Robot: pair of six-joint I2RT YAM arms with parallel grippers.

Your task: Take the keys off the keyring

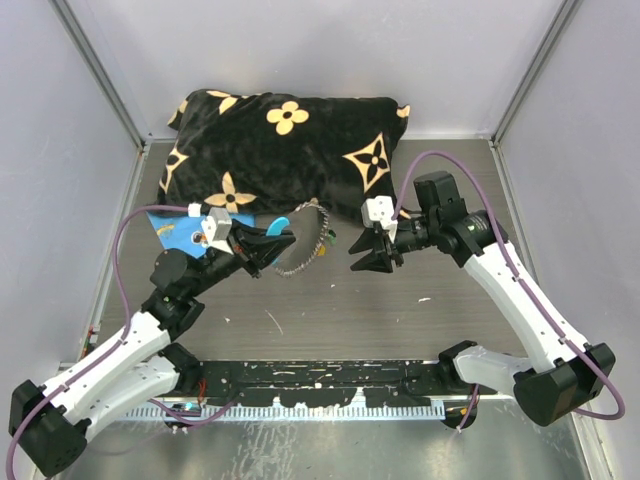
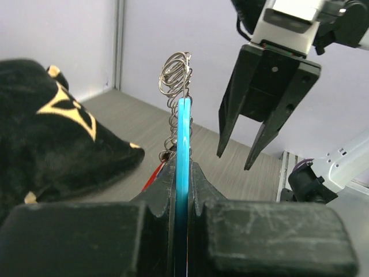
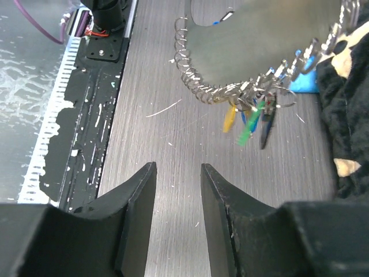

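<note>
My left gripper [image 1: 272, 250] is shut on a light-blue flat piece [image 2: 183, 133] that carries the coiled metal keyring [image 3: 207, 92]. In the right wrist view several keys dangle from it, with yellow [image 3: 229, 118], green [image 3: 251, 121] and dark [image 3: 268, 121] ones visible, partly blurred. My right gripper [image 1: 372, 255] stands open to the right of the keys, its fingers apart with nothing between them. In the left wrist view its fingers [image 2: 230, 109] are beside the coil.
A black patterned cloth [image 1: 280, 150] covers the back of the grey table [image 1: 350, 320]. A blue item [image 1: 180, 235] lies at the left, partly under the left arm. The front middle of the table is clear apart from small scraps.
</note>
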